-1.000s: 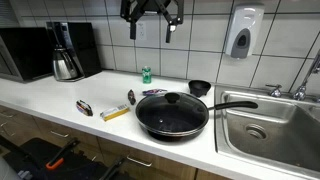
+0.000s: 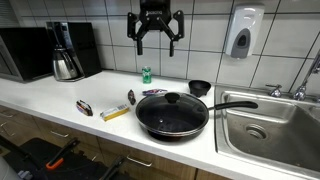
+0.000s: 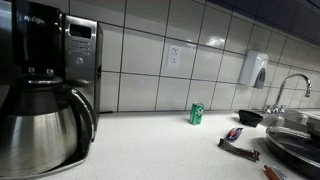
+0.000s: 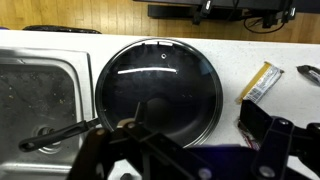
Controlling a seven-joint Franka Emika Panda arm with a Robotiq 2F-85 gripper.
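My gripper (image 2: 155, 49) hangs high above the counter, open, with nothing between its fingers. Below it sits a black pan (image 2: 172, 118) with a glass lid and a dark lid knob (image 2: 172, 98); the pan's long handle (image 2: 236, 105) points toward the sink. In the wrist view the lidded pan (image 4: 158, 85) fills the middle, and the gripper shows at the lower edge, well above the counter and touching nothing. Left of the pan lie a yellow-and-white packet (image 2: 115, 114) and a dark-and-red item (image 2: 84, 108).
A green can (image 2: 147, 75) and a small black bowl (image 2: 199, 88) stand behind the pan. A coffee maker (image 3: 55, 85) is at the far left and a steel sink (image 2: 265, 132) at the right. The left counter has bare room.
My gripper has come down a little toward the pan compared with about a second ago. It stays open, and the things on the counter have not moved.
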